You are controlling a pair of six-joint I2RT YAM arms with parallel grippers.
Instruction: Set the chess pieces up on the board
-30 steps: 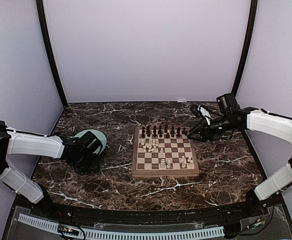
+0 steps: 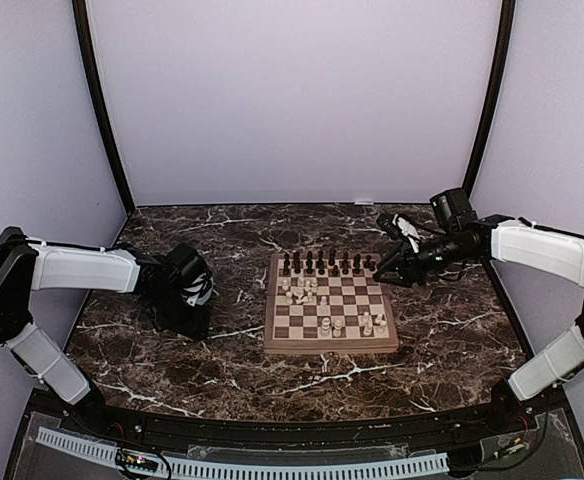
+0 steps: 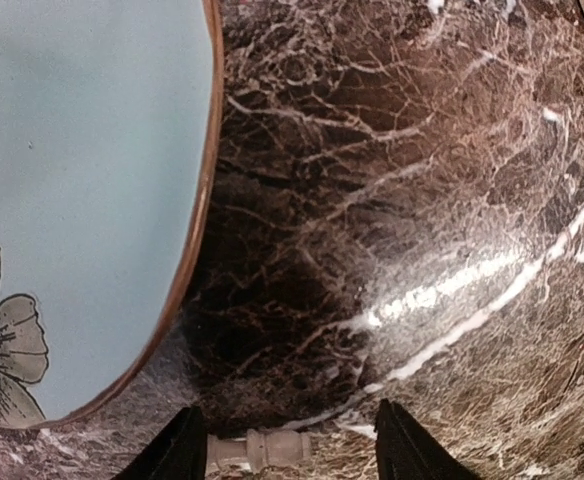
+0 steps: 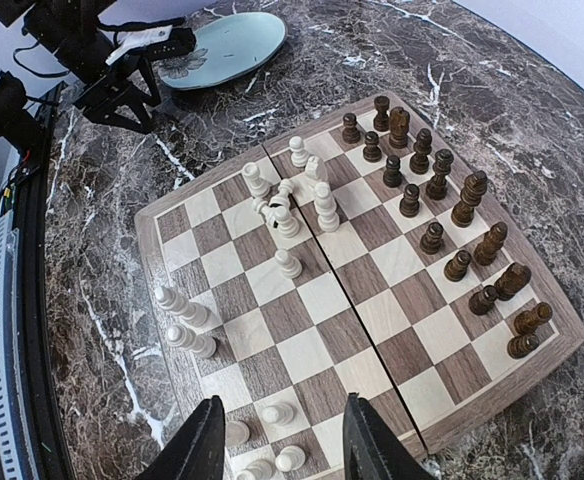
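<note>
A white chess piece (image 3: 262, 452) lies on its side at the bottom of the left wrist view, between the fingers of my left gripper. That gripper is part open, with a gap on the piece's right; contact with the left finger cannot be judged. The chessboard (image 4: 202, 375) carries dark pieces (image 4: 437, 180) standing along its far side. Several white pieces (image 4: 327, 205) form a cluster, some lying over, and other white ones (image 4: 192, 342) stand near the front edge. Over the board's right side, my right gripper is open and empty.
A pale blue plate (image 3: 92, 200) with a flower print lies beside the left gripper, partly covered by the left arm in the top view. Marbled table (image 2: 232, 385) is clear in front of the board and between plate and board.
My left gripper has shifted slightly right, and its arm now lies across more of the plate. The right arm and the pieces on the board look unchanged.
</note>
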